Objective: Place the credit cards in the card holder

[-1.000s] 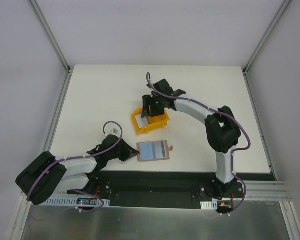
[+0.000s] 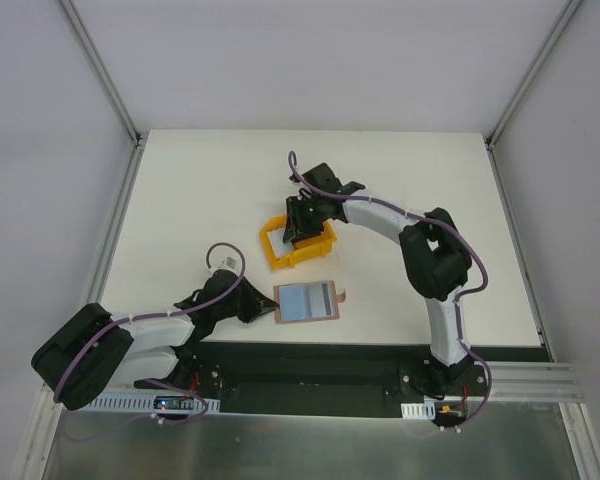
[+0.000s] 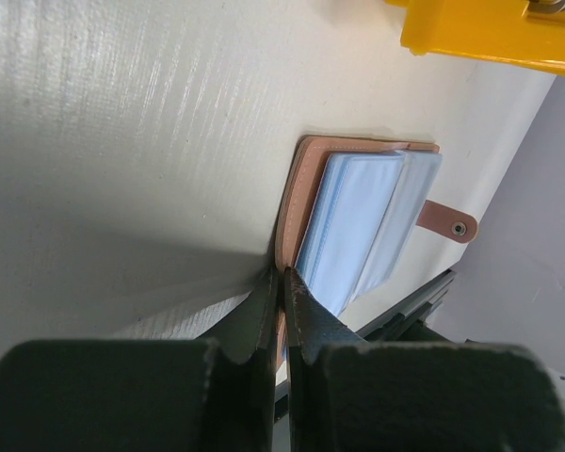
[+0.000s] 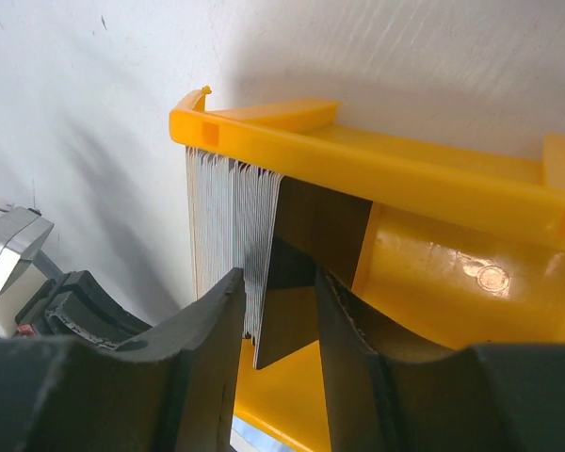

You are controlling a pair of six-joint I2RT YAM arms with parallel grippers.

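Observation:
The open card holder [image 2: 306,300] lies flat near the front edge; in the left wrist view its brown leather edge [image 3: 296,202] meets the tips of my left gripper, which is shut. A yellow box [image 2: 316,250] behind it holds a stack of thin cards [image 4: 226,226] with a dark end card [image 4: 297,226]. My right gripper is over the box, part open, its fingertips at the dark card and the card edges. Whether anything is gripped between them is not clear.
The white table [image 2: 200,180] is clear behind and to both sides of the box. The dark rail [image 2: 310,385] runs along the front below the holder.
The left arm has not moved.

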